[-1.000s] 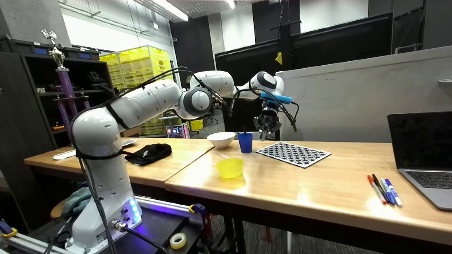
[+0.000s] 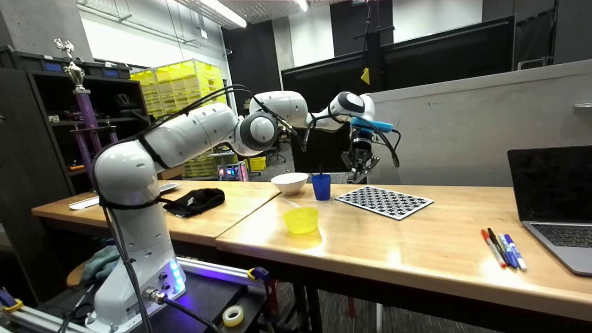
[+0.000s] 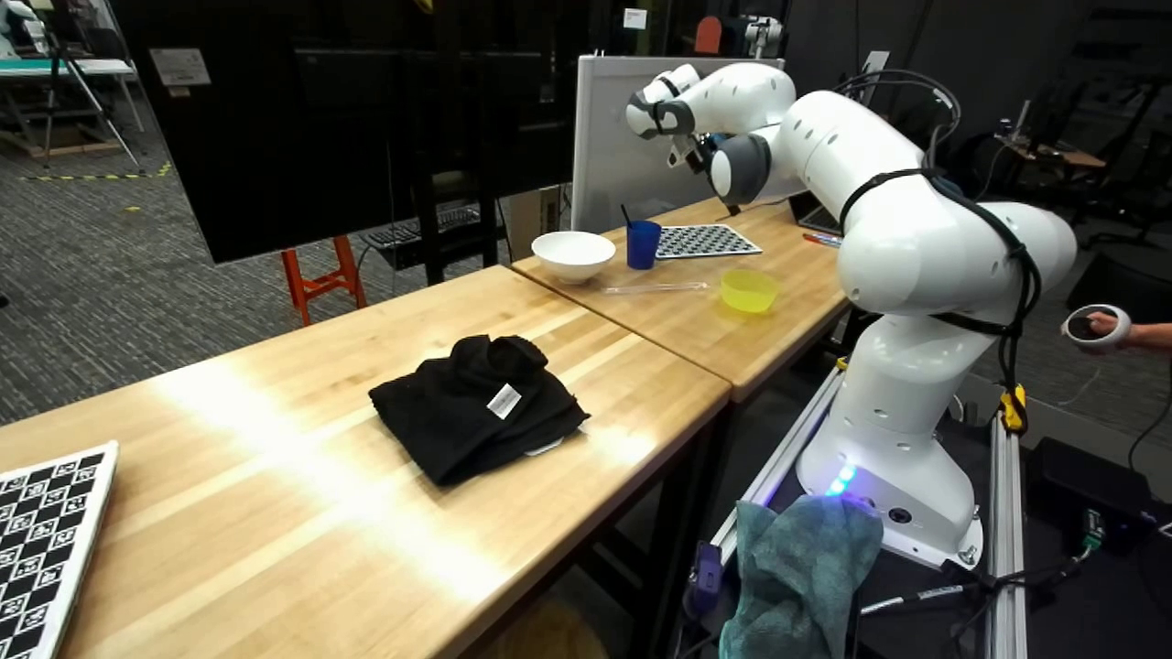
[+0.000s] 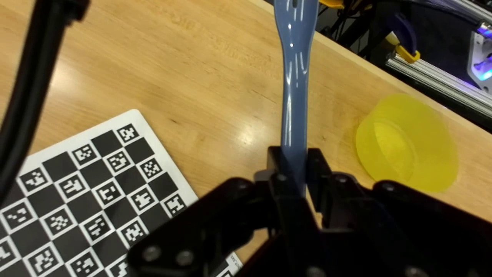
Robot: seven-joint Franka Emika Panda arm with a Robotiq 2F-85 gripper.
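In the wrist view a shiny grey-blue utensil (image 4: 295,83) with a slotted head runs up from between my fingertips. My gripper is shut on its handle; the far end of the head is cut off by the top of the view. From the first exterior view, the gripper (image 2: 356,173) hangs above the back of the table, near the checkered board (image 2: 384,202) and right of a blue cup (image 2: 321,188). The utensil is hard to make out there. In the second exterior view the arm mostly hides the gripper.
A white bowl (image 2: 289,183) stands left of the cup, with a dark stick in the cup. Nearer the front edge sits a yellow bowl (image 2: 301,220). A clear thin stick (image 3: 656,287) lies nearby. Markers (image 2: 503,249) and a laptop (image 2: 555,205) occupy the right; the middle front is bare.
My gripper has shifted a little to the right in the first exterior view and its tilt has altered. The bowls, cup and board stay where they were.
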